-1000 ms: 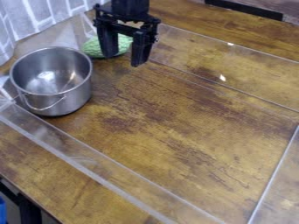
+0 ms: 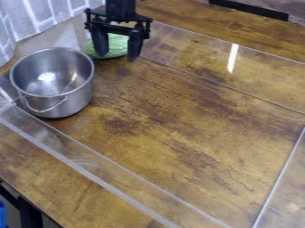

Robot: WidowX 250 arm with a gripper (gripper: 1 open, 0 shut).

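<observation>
The black robot gripper point(image 2: 118, 43) is at the upper left, over a green cloth or soft item point(image 2: 110, 51), which it partly hides. Whether its fingers are open, shut or holding the item is too small and dark to tell. A large steel pot point(image 2: 52, 80) stands at the left, nearer the camera than the gripper.
The wooden tabletop point(image 2: 179, 134) is clear across the middle and right. Clear panels edge the work area, and pale crumpled material point(image 2: 30, 22) lines the back left.
Over the last second the gripper has shifted left and slightly up in the view, further over the green item. The pot has not moved.
</observation>
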